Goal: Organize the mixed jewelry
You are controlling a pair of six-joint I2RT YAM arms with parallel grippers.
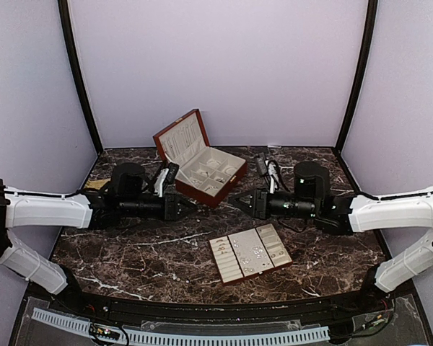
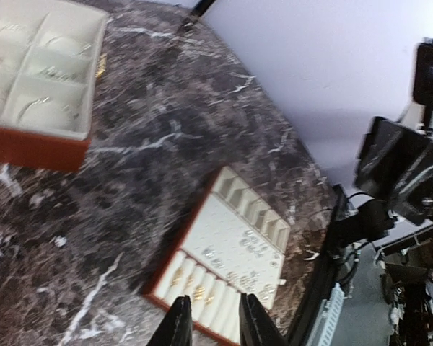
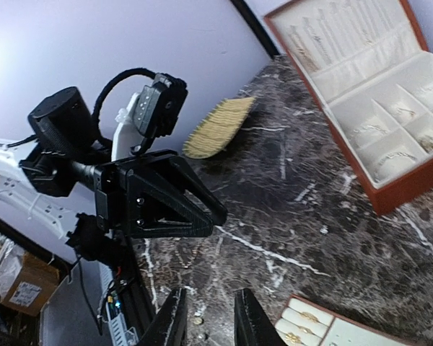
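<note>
My left gripper (image 1: 195, 206) hangs over the table left of centre, its fingers apart and empty. Facing it across a small gap is my right gripper (image 1: 236, 198), also with fingers apart and nothing visible between them. A reddish-brown jewelry box (image 1: 234, 177) stands open behind them, pale lined, with jewelry in several compartments. In front lies a flat jewelry tray (image 1: 236, 280) with a wooden edge. Gold pieces (image 2: 199, 292) sit in its slotted section, and many small shiny pieces (image 1: 257, 252) are spread over the flat middle panel.
On the marble table, a small bead-like piece (image 3: 198, 319) lies loose near the tray. A yellowish pad (image 3: 224, 128) lies by the left wall. The table's left front and right side are mostly clear.
</note>
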